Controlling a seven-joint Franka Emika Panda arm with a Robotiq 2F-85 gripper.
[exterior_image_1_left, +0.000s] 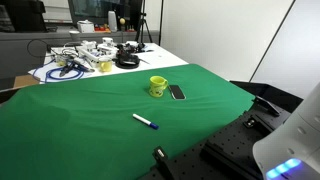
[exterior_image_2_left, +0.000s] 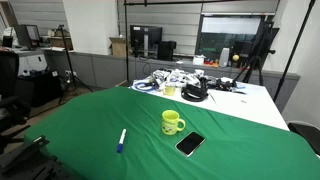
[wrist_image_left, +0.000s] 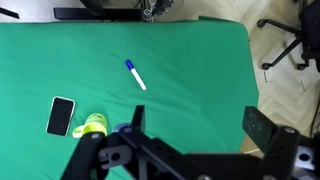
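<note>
A white marker with a blue cap (wrist_image_left: 136, 75) lies on the green table (wrist_image_left: 190, 60), also seen in exterior view 1. A yellow-green mug (exterior_image_2_left: 172, 123) stands upright on the same surface, with a dark-screened phone (exterior_image_2_left: 190, 144) lying flat close beside it. From above, the mug (wrist_image_left: 95, 124) and phone (wrist_image_left: 60, 116) appear at the lower left. My gripper is open above the table, its fingers wide apart and nothing held. Near the left finger, a small bluish patch is mostly hidden.
White equipment and cables (exterior_image_1_left: 90, 50) crowd the table's back, with a yellow cup (exterior_image_2_left: 170, 90) among them. Dark stands (exterior_image_2_left: 262, 50) rise behind. Much of the green surface is bare, especially right of the marker in the wrist view.
</note>
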